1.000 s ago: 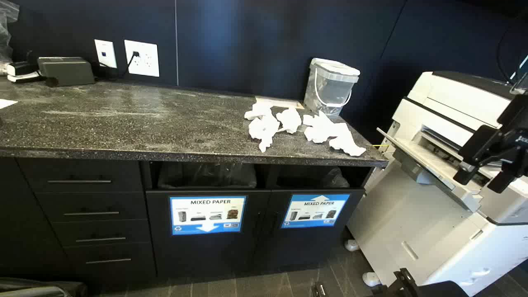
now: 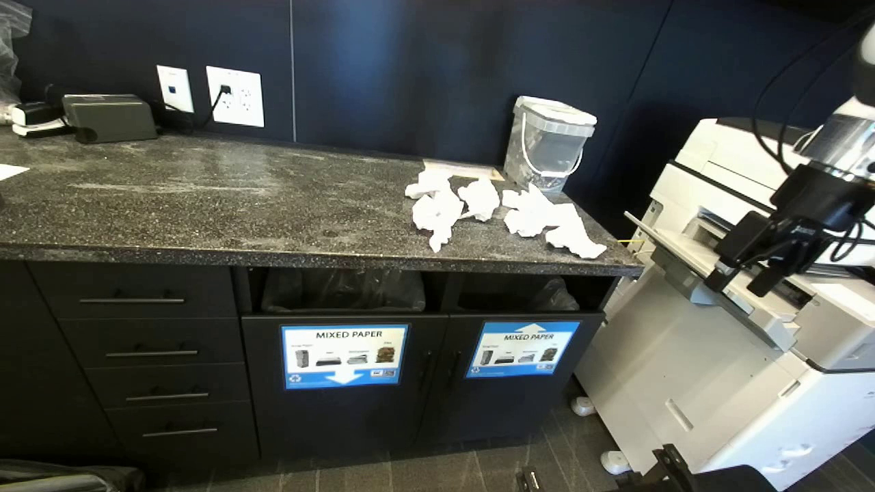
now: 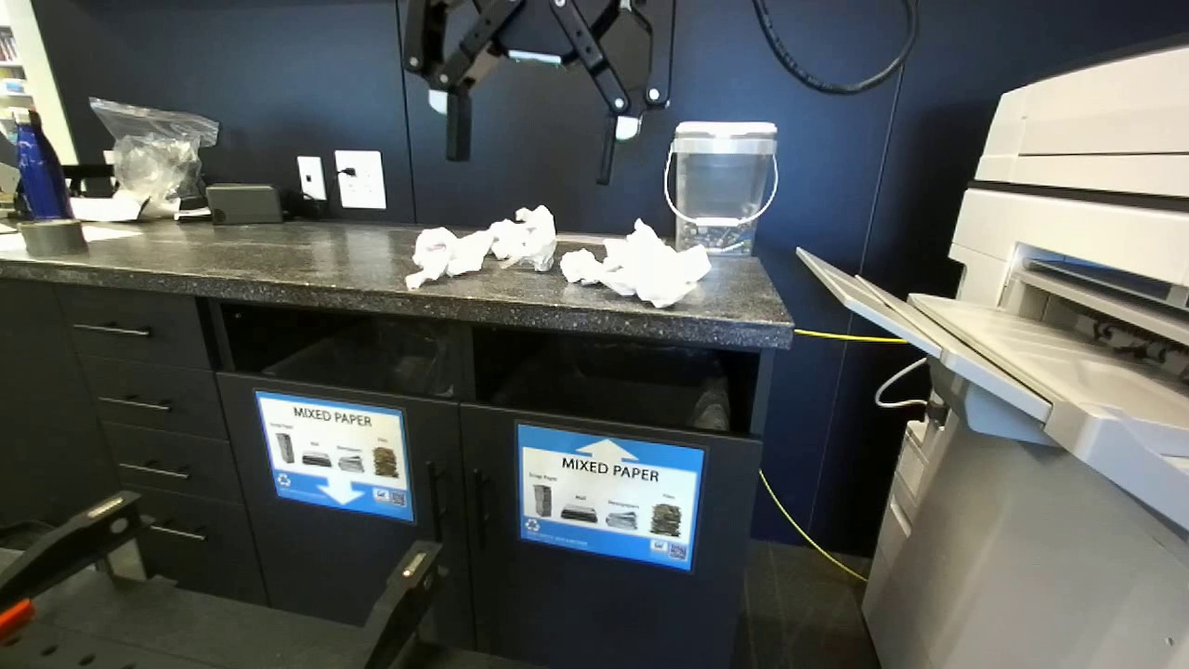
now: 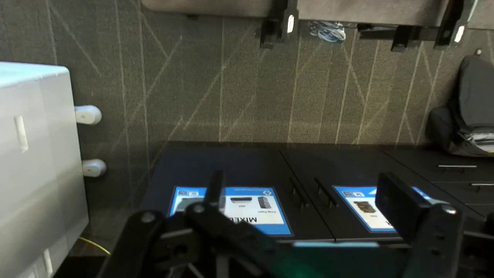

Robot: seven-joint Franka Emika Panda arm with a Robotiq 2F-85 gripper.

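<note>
Several crumpled white papers lie in a loose group near the right end of the counter: a left clump [image 2: 437,212], a middle ball [image 2: 480,198] and a longer right piece [image 2: 578,231]. In exterior view 2 the paper pile [image 3: 649,266] rests close to the counter's front edge. My gripper [image 3: 532,156] hangs high in that view, open, its fingers [image 3: 458,124] spread with nothing between them. Exterior view 1 has my gripper [image 2: 735,283] at the right, apart from the papers. In the wrist view my gripper is open above the cabinet fronts; no paper shows there.
A clear lidded bucket [image 2: 547,143] stands behind the papers. Below the counter [image 2: 246,193] are two dark openings with plastic liners, above doors with mixed-paper signs [image 2: 344,356]. The printer [image 2: 697,352] stands at the right. Most of the counter's left and middle is bare.
In exterior view 1 my arm and gripper have moved left and a little upward, with more of the arm now visible. The papers and bucket have stayed where they were.
</note>
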